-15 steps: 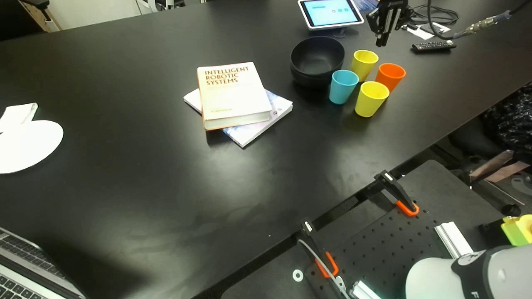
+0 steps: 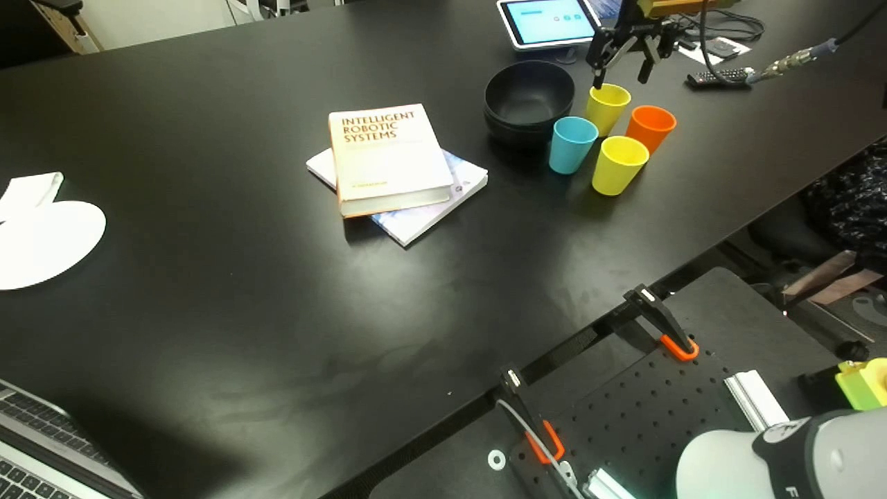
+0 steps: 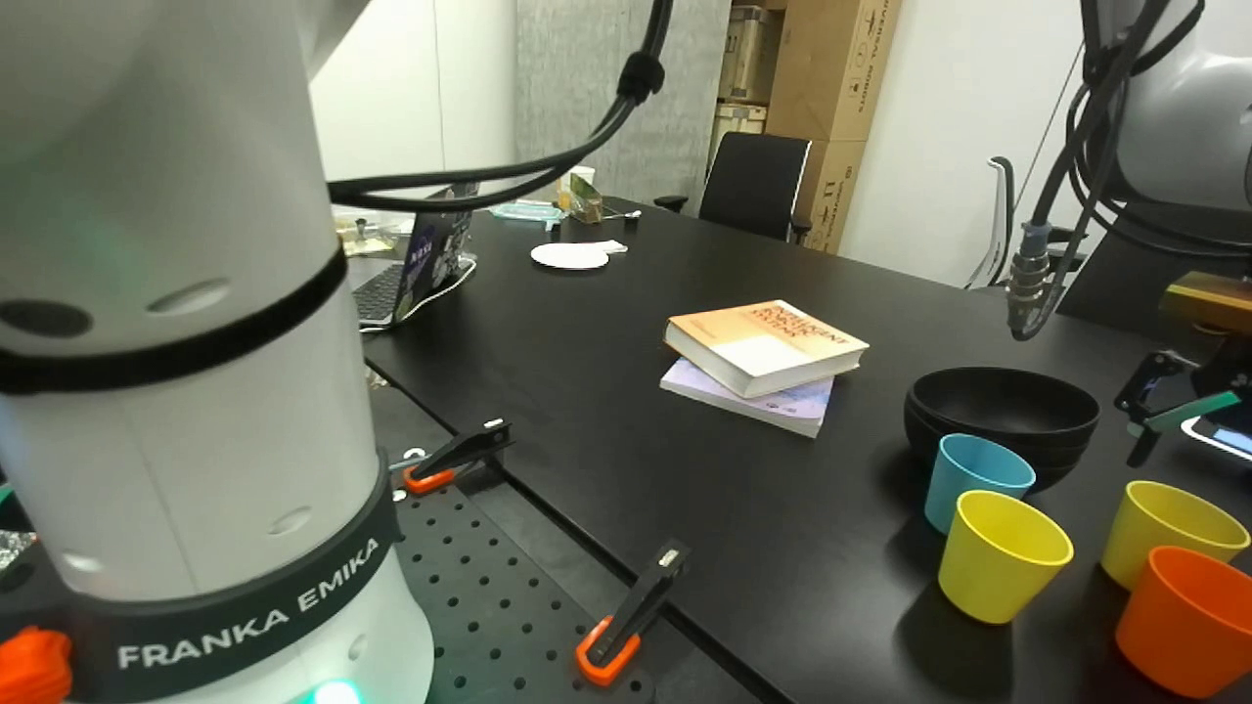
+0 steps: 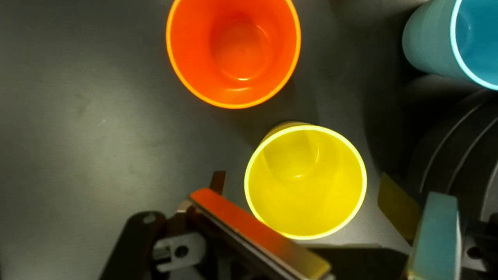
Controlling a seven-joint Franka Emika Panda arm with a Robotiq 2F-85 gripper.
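Note:
My gripper (image 2: 621,80) is open above the far yellow cup (image 2: 606,115), with nothing between its fingers. In the wrist view that yellow cup (image 4: 305,186) stands upright and empty, lying between the lines of the two spread fingers. An orange cup (image 4: 238,51) is close by, and a blue cup (image 4: 434,39) shows at the top right corner. A second yellow cup (image 2: 617,170) stands in front, outside the wrist view. In exterior view 2 my gripper (image 3: 1140,424) hangs higher than the cup rims.
Black bowls (image 2: 520,129), stacked, sit left of the far yellow cup. Further left lie two stacked books (image 2: 391,158). A tablet (image 2: 549,21) stands behind, and a remote (image 2: 703,80) lies to the right. The table's middle front is clear.
My gripper has moved left and slightly nearer the far yellow cup, and its fingers now appear spread apart. The cups, bowls and books have stayed put.

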